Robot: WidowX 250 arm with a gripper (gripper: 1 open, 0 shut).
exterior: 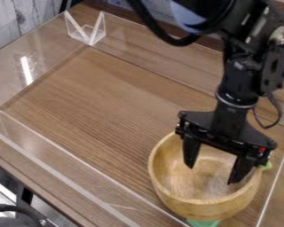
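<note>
My gripper (216, 151) is open, its black fingers reaching down into the upper part of a round tan bowl (174, 195) at the lower right. No object shows between the fingers. A green object (201, 222) is partly visible under the bowl's front edge, and another small bit of green shows at the bowl's right side.
Bare wooden table (85, 106) fills the left and middle, with clear room there. A clear plastic stand (85, 27) is at the back left. Clear plastic edging runs along the table's left and front edges.
</note>
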